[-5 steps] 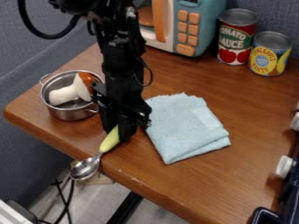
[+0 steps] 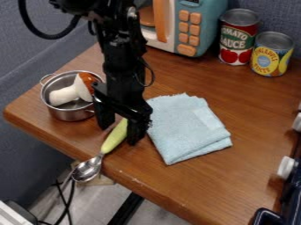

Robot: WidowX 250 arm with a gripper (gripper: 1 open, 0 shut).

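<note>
My black gripper hangs over the left middle of the table, just above a pale yellow-green elongated object that lies pointing toward the front edge. The fingers appear spread around or over its upper end; whether they touch it is unclear. The object is the handle of a spoon, with the metal bowl near the front edge at its lower end. A steel pot with white and orange items inside stands to the left. A folded light-blue cloth lies to the right of the gripper.
A teal toy microwave, a tomato sauce can and a yellow can stand at the back. A dark appliance with white knobs is at the right edge. The right middle of the wooden table is clear.
The gripper has risen slightly and its fingers look wider apart than before. The yellow-green handle and the bowl of the spoon look almost unmoved.
</note>
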